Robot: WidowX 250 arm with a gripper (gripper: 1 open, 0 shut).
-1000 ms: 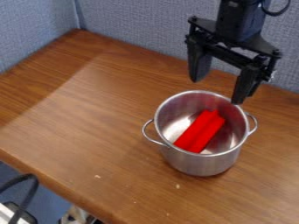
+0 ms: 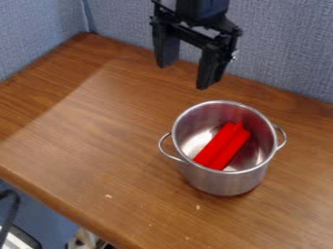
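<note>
My black gripper [image 2: 188,60] hangs open in the upper middle of the camera view, its two fingers apart with nothing between them. Below it and a little to the right, a silver two-handled pot [image 2: 236,177] stands on the wooden table. A red elongated block [image 2: 223,144] lies tilted diagonally inside the pot. The gripper is above and behind the pot, apart from it.
The wooden table [image 2: 92,117] is clear on the left and around the pot. A speckled grey wall runs along the back. Dark cables or parts lie beyond the table's front-left corner.
The gripper has moved left, away from the upper right to the upper middle. The pot and red block have not visibly moved.
</note>
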